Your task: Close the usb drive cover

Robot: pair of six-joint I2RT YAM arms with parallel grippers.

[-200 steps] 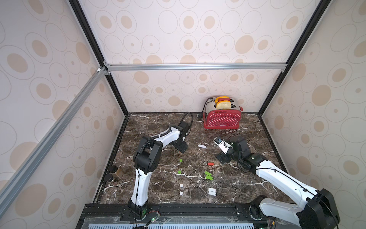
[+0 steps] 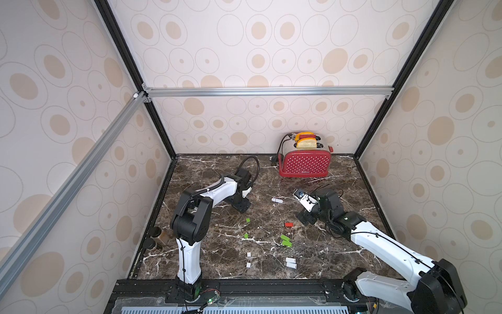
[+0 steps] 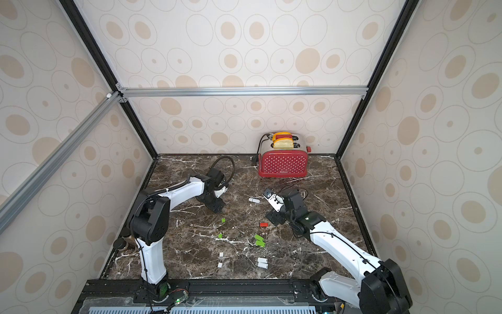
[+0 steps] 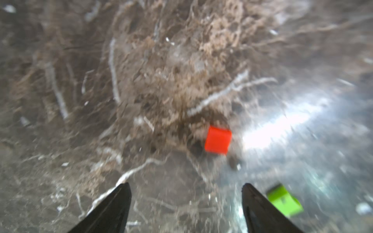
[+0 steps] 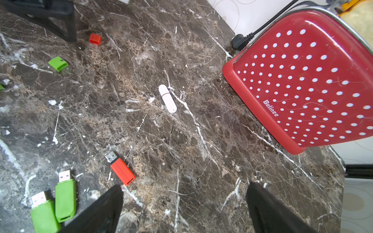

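Note:
In the left wrist view, a small red cap [image 4: 218,140] lies on the table ahead of my left gripper, whose fingers stand apart with nothing between them. A green cap [image 4: 284,200] lies by its right finger. My right gripper is open and empty over the table. Below it in the right wrist view lies the red USB drive [image 5: 122,170], its metal plug bare. Two green drives [image 5: 65,199] with bare plugs lie at lower left. A white drive [image 5: 167,99] has its cap on.
A red toaster [image 2: 304,163] stands at the back right, its cord behind it. Two white drives [image 2: 291,262] and two small white caps [image 2: 249,254] lie near the front edge. Dark-lidded jars [image 2: 150,243] stand at the left edge. The back left of the table is clear.
My left gripper has shifted to the left and slightly toward the front, moving away from the white capped drive. The right arm and the loose pieces have stayed in place.

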